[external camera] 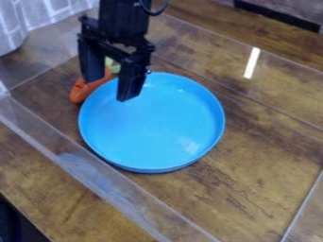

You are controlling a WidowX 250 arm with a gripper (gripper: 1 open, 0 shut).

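My black gripper (111, 68) is open, hanging near the top left, above the back edge of a blue plate (151, 128). An orange carrot (83, 87) with a green top lies on the wooden surface just left of the plate, partly hidden behind the gripper. The plate is empty.
The wooden surface (252, 180) is clear to the right and front. Clear plastic sheeting or edging runs along the left side. A dark area lies at the top right corner.
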